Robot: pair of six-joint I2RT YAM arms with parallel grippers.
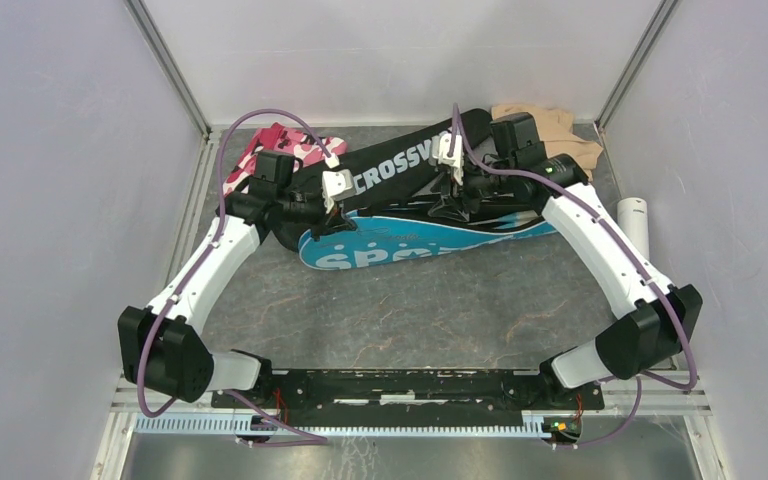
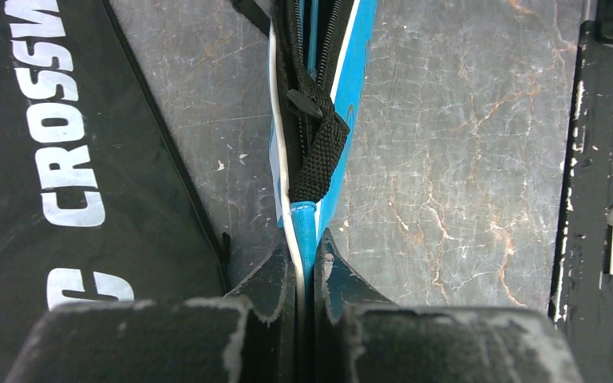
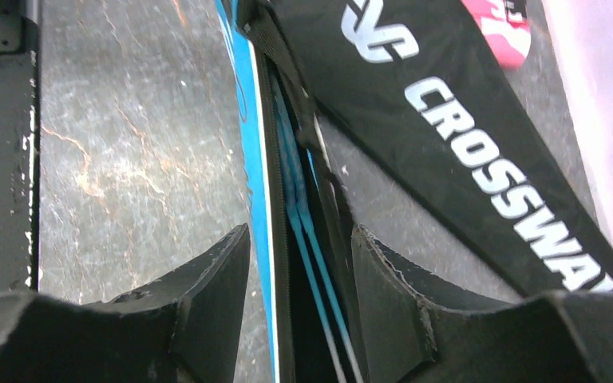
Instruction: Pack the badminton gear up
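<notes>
The blue sports bag (image 1: 380,248) lies unzipped across the floor. My left gripper (image 1: 330,225) is shut on its left end; the left wrist view shows blue fabric with white piping between the fingers and the zipper pull (image 2: 307,108) just beyond. My right gripper (image 1: 457,205) is part open over the bag's opening, its fingertips on either side of it in the right wrist view. Inside, thin blue rackets or rods (image 3: 311,247) show. The black CROSSWAY bag (image 1: 395,160) lies behind.
Pink patterned fabric (image 1: 270,145) lies at back left, beige cloth (image 1: 550,130) at back right. A white tube (image 1: 633,225) stands or lies along the right edge. The floor in front of the blue bag is clear.
</notes>
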